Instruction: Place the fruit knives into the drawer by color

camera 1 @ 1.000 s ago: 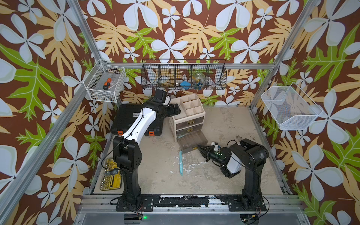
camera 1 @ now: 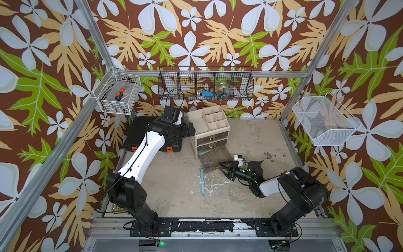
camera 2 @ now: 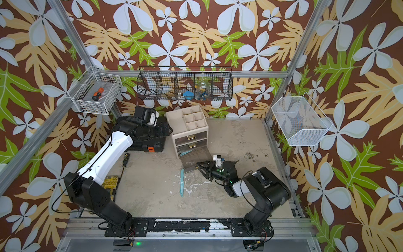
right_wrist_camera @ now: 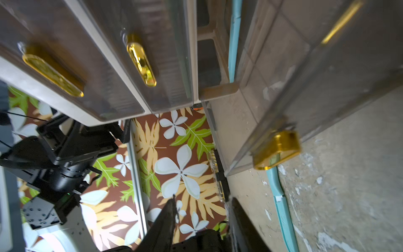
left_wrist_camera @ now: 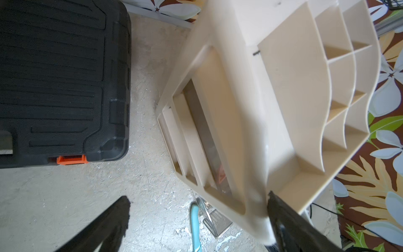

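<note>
The beige drawer organizer [camera 1: 194, 138] has its bottom drawer [camera 1: 212, 159] pulled out; a light blue knife [right_wrist_camera: 235, 42] lies inside the organizer. Another light blue fruit knife [camera 1: 202, 184] lies on the table before it. A small pink shape [left_wrist_camera: 221, 173] shows through an opening in the organizer's side. My left gripper is open at the organizer's upper left, nothing held. My right gripper [camera 1: 223, 167] is open, low by the front of the pulled-out drawer and its gold handle [right_wrist_camera: 277, 149], nothing between its fingers.
A black case [left_wrist_camera: 63, 84] lies left of the organizer. A yellow bit set [camera 2: 110, 183] is at the left edge. Wire baskets [camera 1: 204, 84] hang on the frame. The table right of the organizer [camera 1: 260, 138] is clear.
My left arm has swung left and slightly down, away from the organizer's top. My right arm has rotated, its elbow moving outward, while its gripper stays near the drawer front.
</note>
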